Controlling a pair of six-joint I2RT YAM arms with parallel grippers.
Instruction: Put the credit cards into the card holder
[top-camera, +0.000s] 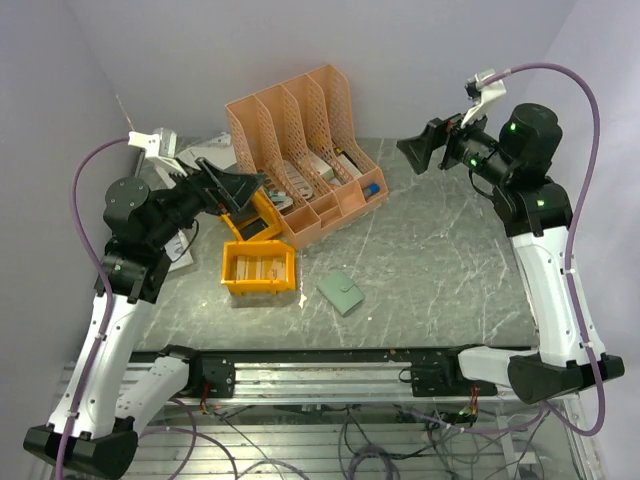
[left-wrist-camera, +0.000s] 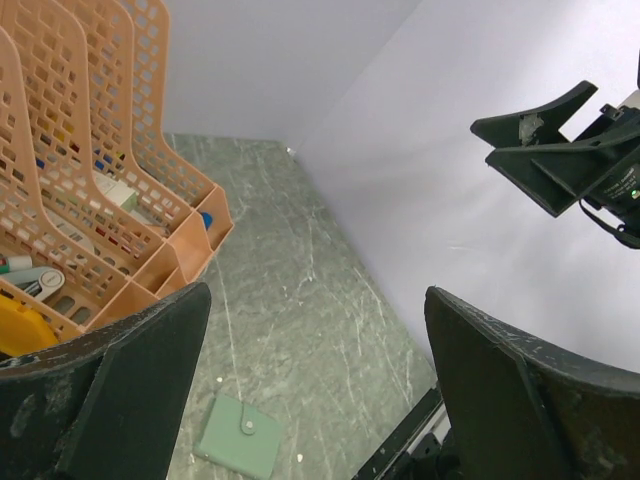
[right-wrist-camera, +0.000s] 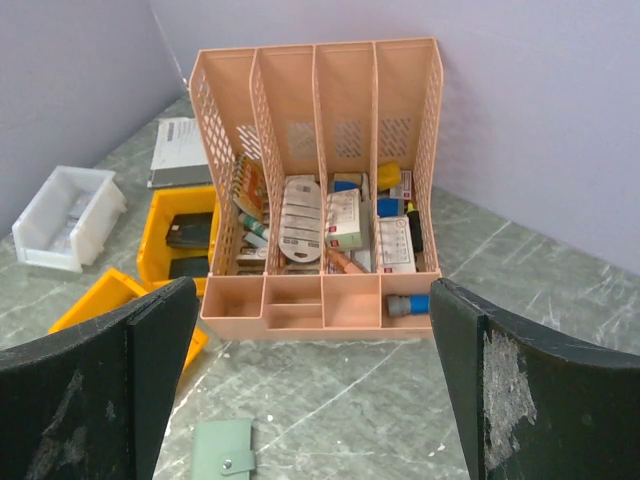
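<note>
A sage-green flat holder with a snap flap (top-camera: 340, 292) lies closed on the grey table, also seen in the left wrist view (left-wrist-camera: 240, 436) and right wrist view (right-wrist-camera: 222, 449). An orange box (top-camera: 230, 265) left of it holds several flat pale items; whether they are cards I cannot tell. My left gripper (top-camera: 236, 196) is open, raised above the table at the left, near the organizer. My right gripper (top-camera: 418, 147) stands open and raised at the back right. Nothing shows between either one's fingers.
A peach organizer (top-camera: 350, 215) with mixed items stands at the back centre. A second orange box (right-wrist-camera: 157, 247), a white bin (right-wrist-camera: 50, 251) and papers lie at the left. The right of the table (top-camera: 450, 270) is clear.
</note>
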